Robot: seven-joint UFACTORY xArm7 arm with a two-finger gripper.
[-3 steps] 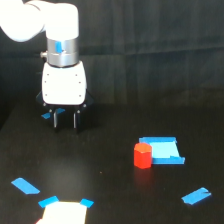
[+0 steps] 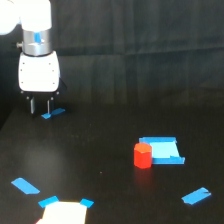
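Observation:
A red block [image 2: 143,155] stands on the dark table, right of the middle. It overlaps the left part of a pale patch [image 2: 166,150] edged with blue tape; whether it rests on the patch or in front of it, I cannot tell. Far from the block, at the back left, hangs my white gripper [image 2: 41,105]. Its two dark fingers [image 2: 32,105] are apart, and nothing shows between them.
Blue tape strips lie at the front left [image 2: 25,186], at the front right [image 2: 196,196] and behind the gripper [image 2: 54,113]. A pale object [image 2: 65,213] is cut off by the bottom edge, with tape beside it. The table's middle is clear.
The arm and gripper have moved left and farther back. The red block, the pale patch and the tape strips lie where they were.

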